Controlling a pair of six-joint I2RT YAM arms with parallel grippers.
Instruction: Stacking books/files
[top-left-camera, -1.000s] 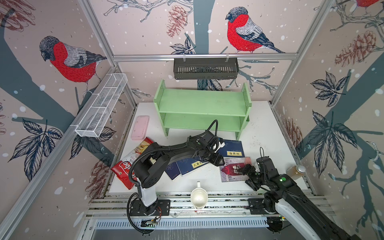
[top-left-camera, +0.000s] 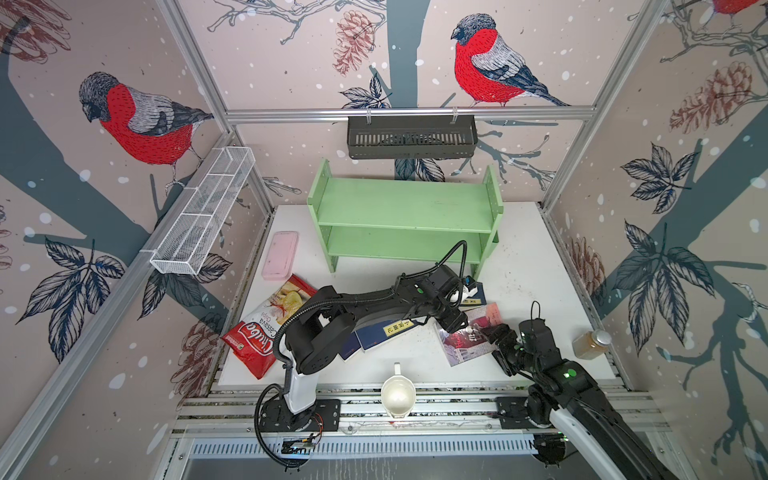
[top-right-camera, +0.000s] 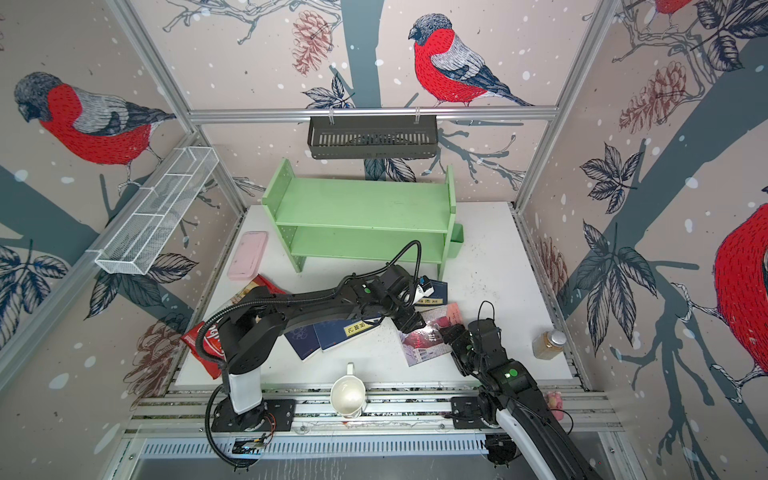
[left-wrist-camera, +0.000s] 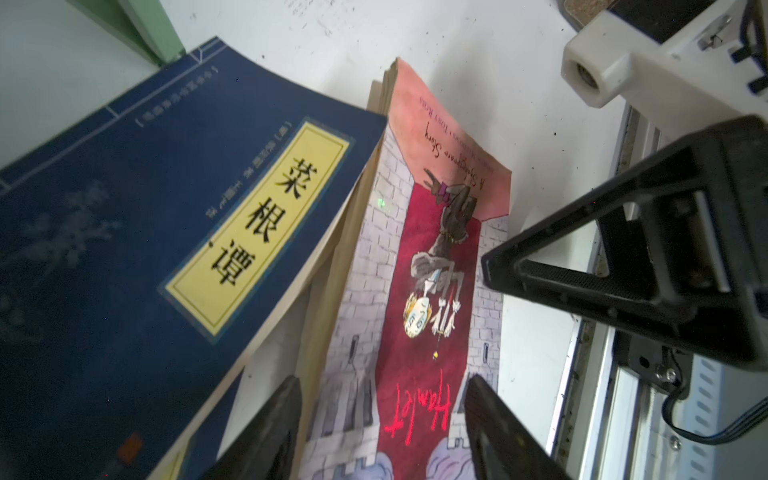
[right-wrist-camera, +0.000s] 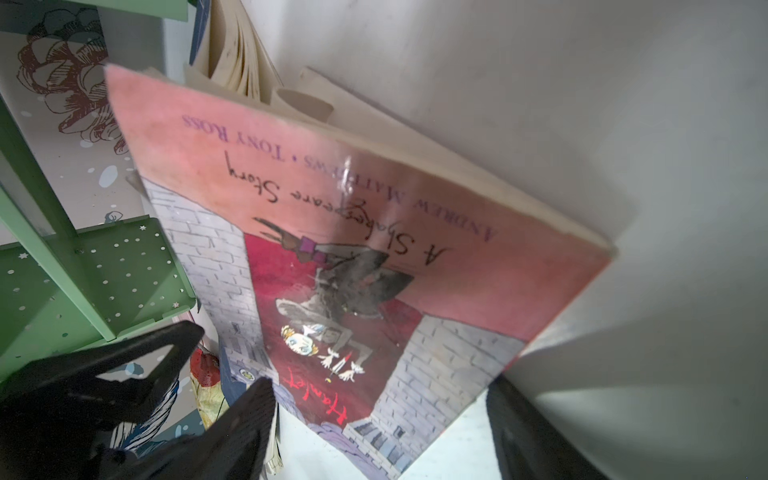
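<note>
The pink-and-red Hamlet book (top-left-camera: 466, 342) lies at the right front of the table, its pink end raised and pages fanned in the right wrist view. Above its left part my left gripper stands open, the cover showing between its fingers. My right gripper is open at the book's right end, its fingers apart and close to the cover; contact is unclear. A dark blue book (left-wrist-camera: 176, 176) with a yellow label lies beside Hamlet, partly hidden by the left arm from above. More blue books (top-left-camera: 381, 334) lie under that arm. Behind stands the green shelf (top-left-camera: 408, 204).
A white mug (top-left-camera: 397, 397) sits at the front edge. A red snack bag (top-left-camera: 256, 340) and pink case (top-left-camera: 280, 256) are on the left, a jar (top-left-camera: 592, 344) on the right. Clear table lies right of the shelf.
My left gripper has moved right, over the Hamlet book and across part of the blue book. Hamlet has turned slightly, its right end toward the back. The right gripper has shifted a little.
</note>
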